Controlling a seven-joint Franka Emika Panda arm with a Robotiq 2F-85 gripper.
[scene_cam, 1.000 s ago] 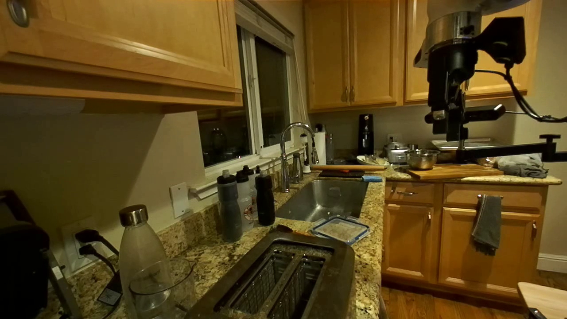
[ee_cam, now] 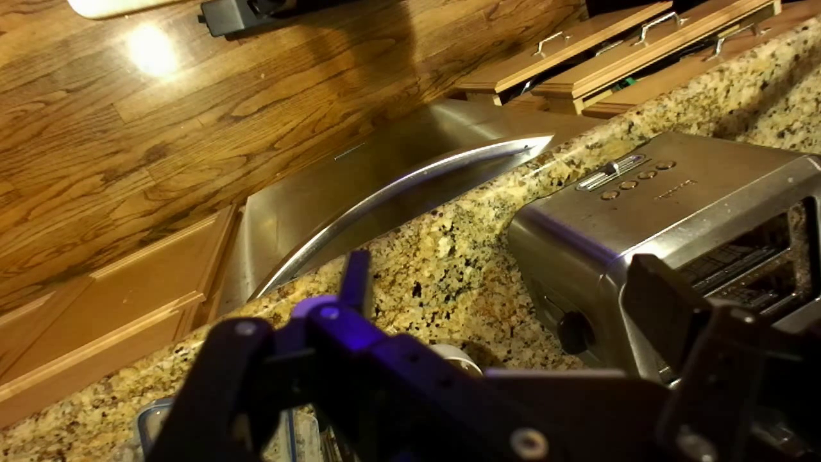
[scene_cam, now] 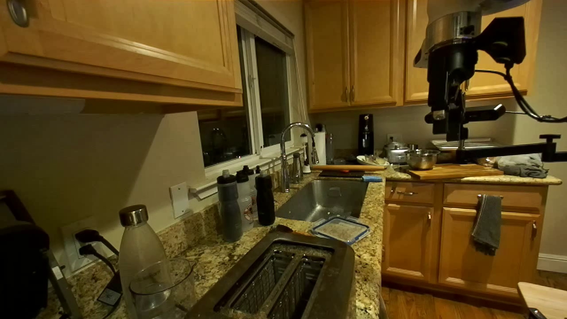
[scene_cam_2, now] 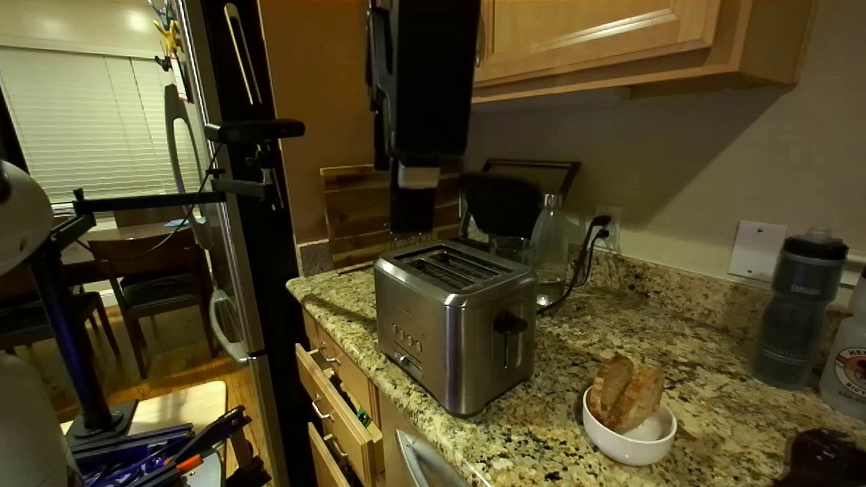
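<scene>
In the wrist view my gripper is open, its two dark fingers wide apart with countertop and part of the toaster visible between them. From the second exterior view, the gripper points down and overlaps the space behind the toaster. The steel toaster stands upright on the granite counter, and its two slots look empty in the first exterior view. Two bread slices lean in a small white bowl to the right of the toaster. Most of that bowl is hidden behind my gripper in the wrist view.
A glass bottle and power cords stand behind the toaster. Several sports bottles line the wall. A clear lidded container sits near the sink. Open drawers jut out below the counter edge.
</scene>
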